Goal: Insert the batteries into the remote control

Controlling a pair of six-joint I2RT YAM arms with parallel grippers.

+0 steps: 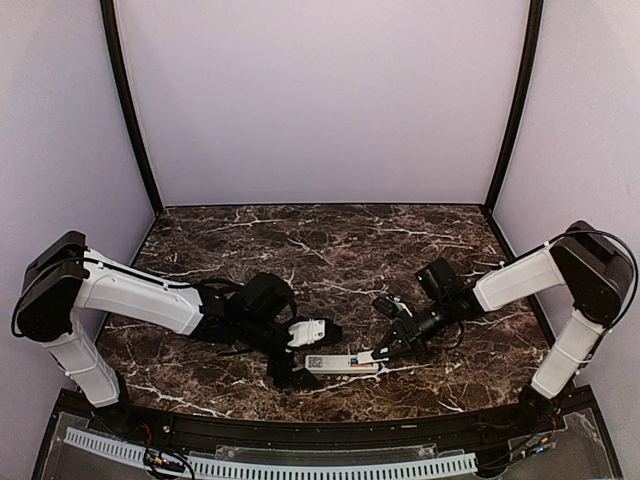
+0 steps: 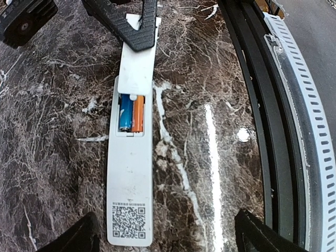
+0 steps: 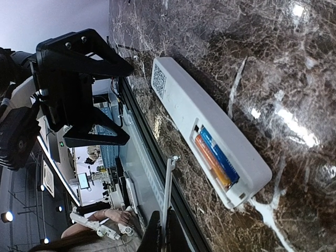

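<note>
The white remote control (image 1: 330, 364) lies flat on the table with its battery compartment facing up. A blue battery (image 3: 219, 152) and an orange battery (image 3: 211, 160) lie side by side inside the compartment. My right gripper (image 1: 388, 350) is shut on the white battery cover, which appears edge-on in the right wrist view. In the left wrist view the cover overlaps the compartment's far part, hiding some of the batteries; whether it touches the remote I cannot tell. My left gripper stands open with nothing between its fingers, near the remote's QR-code end.
Dark marbled tabletop (image 1: 320, 260) lies clear behind the remote. A black rail (image 2: 260, 105) and a slotted pale strip (image 2: 310, 100) run along the table's front edge, close to the remote. Both arms reach in from the sides.
</note>
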